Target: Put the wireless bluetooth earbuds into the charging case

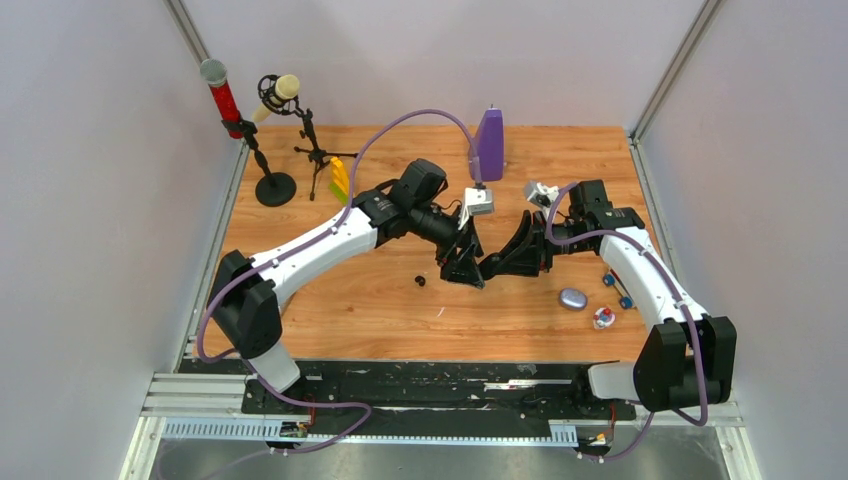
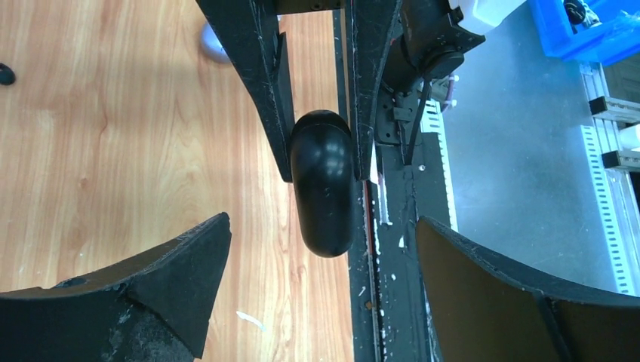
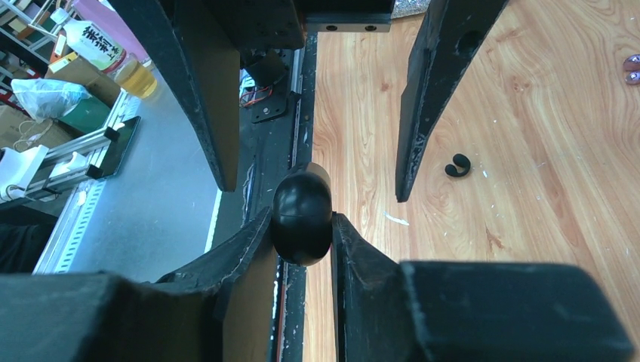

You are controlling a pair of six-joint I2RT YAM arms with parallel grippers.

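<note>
A glossy black oblong charging case [image 2: 323, 185] is clamped upright between the fingertips of my right gripper; its closed-looking shell faces both wrist views. My left gripper stands open around the case, with its fingers [image 2: 173, 286] on either side and apart from it. A small curled black earbud [image 3: 457, 166] lies on the wooden table below, left of the grippers in the top view [image 1: 420, 280]. Whether the case holds another earbud cannot be seen.
The wooden table [image 1: 370, 310] has clear room at front left. A silver oval object [image 1: 573, 298] and small toys sit at right; a purple object [image 1: 488, 145], microphones [image 1: 283, 90] and a yellow item [image 1: 340, 180] stand at the back.
</note>
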